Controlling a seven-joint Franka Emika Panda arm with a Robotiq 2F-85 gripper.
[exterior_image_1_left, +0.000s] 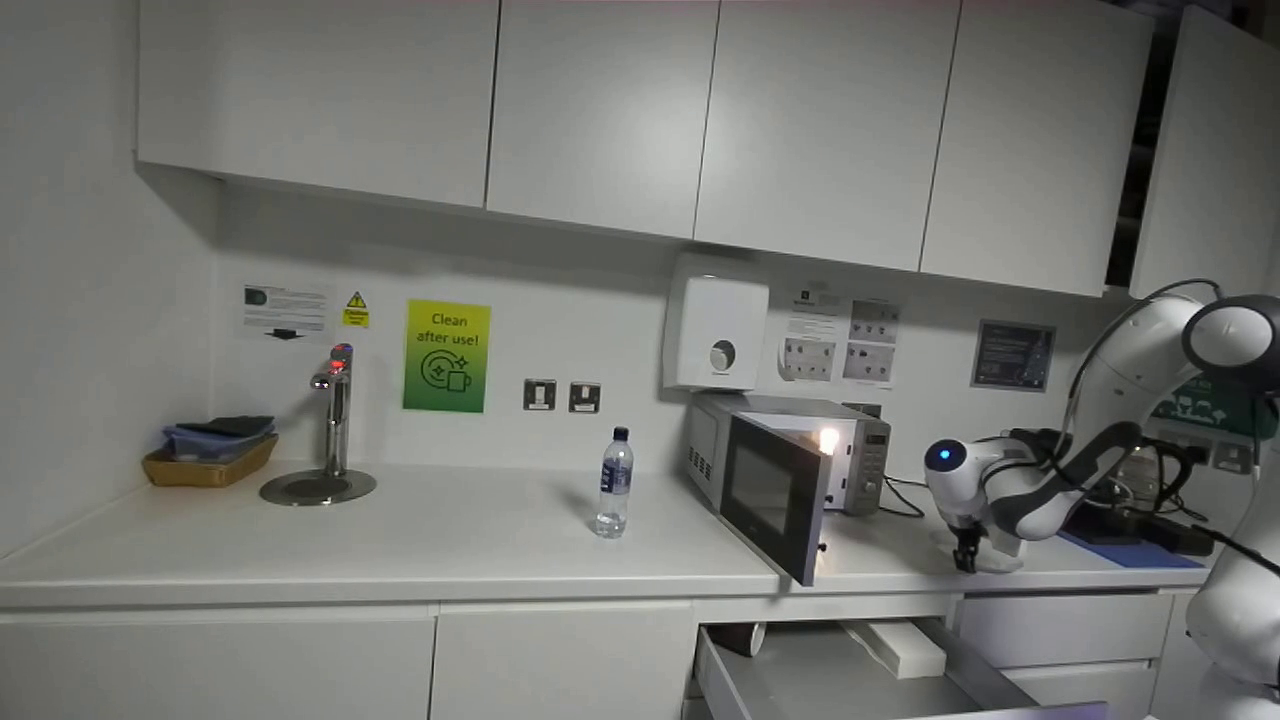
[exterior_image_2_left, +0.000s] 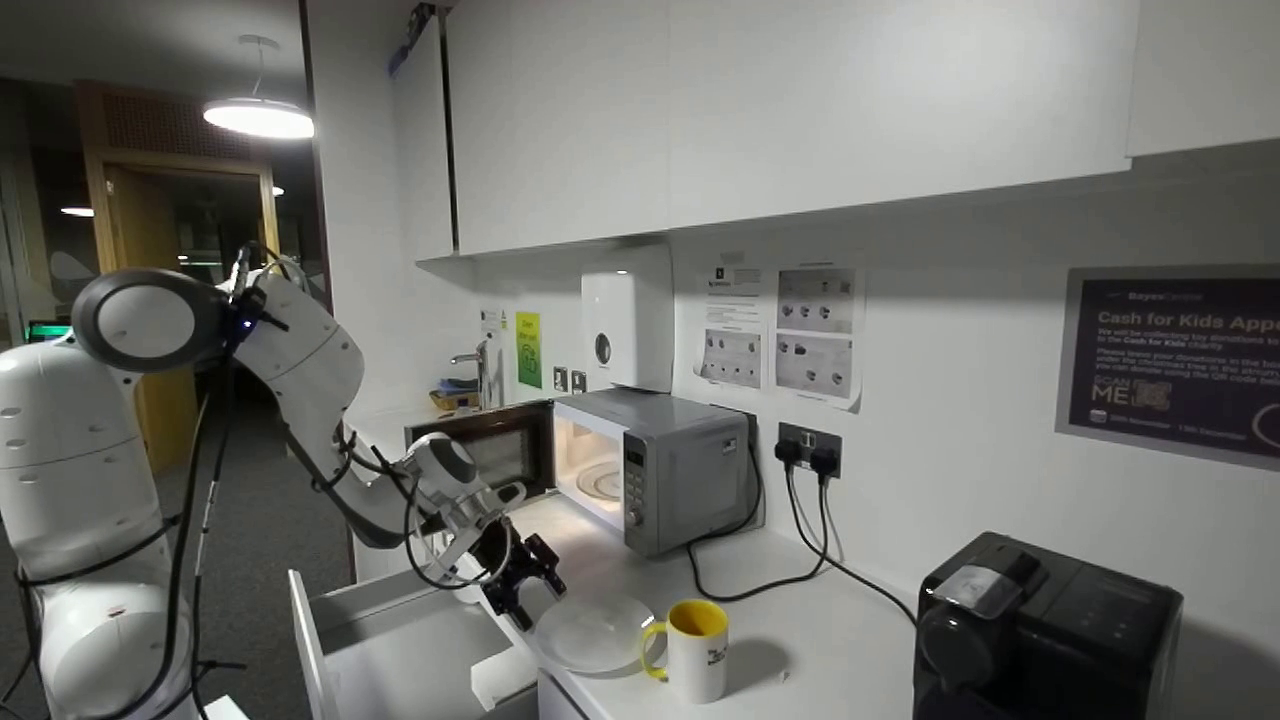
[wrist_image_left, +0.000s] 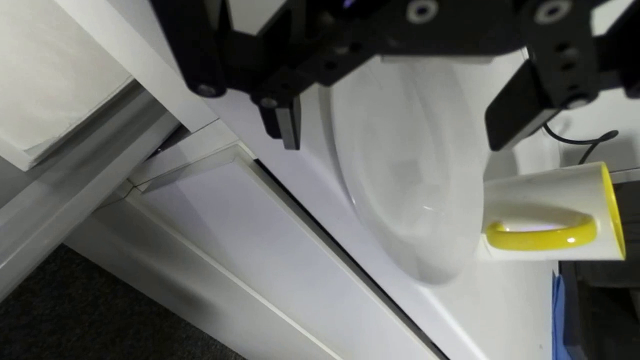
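Note:
On the counter near its front edge lies a clear plate, with a white mug that has a yellow handle and inside standing right beside it. My gripper hangs at the plate's edge nearest the drawer, fingers apart. In the wrist view the plate shows beyond and between the two spread fingers, and the mug is past the right finger. Nothing is held. Whether a fingertip touches the plate cannot be told. The microwave stands behind with its door open and its light on.
Below the counter a drawer is pulled out, with a white box inside. A water bottle stands left of the microwave door. A black coffee machine is beyond the mug. The counter toward the sink is clear except for the water bottle and a basket with blue things in it.

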